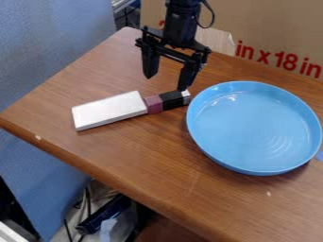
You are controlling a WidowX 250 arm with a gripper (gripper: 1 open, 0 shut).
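Note:
My black gripper (168,74) hangs over the back of the wooden table, its two fingers spread open with nothing seen between them. Below it lies a long object with a white blade (109,111), a maroon section and a black end (173,99), which reaches close to the blue plate (252,128) on the right.
The wooden table (139,161) is bare at the front and left. A cardboard box (271,33) with red print stands at the back. A blue surface and clutter lie beyond the table's left edge, lower down.

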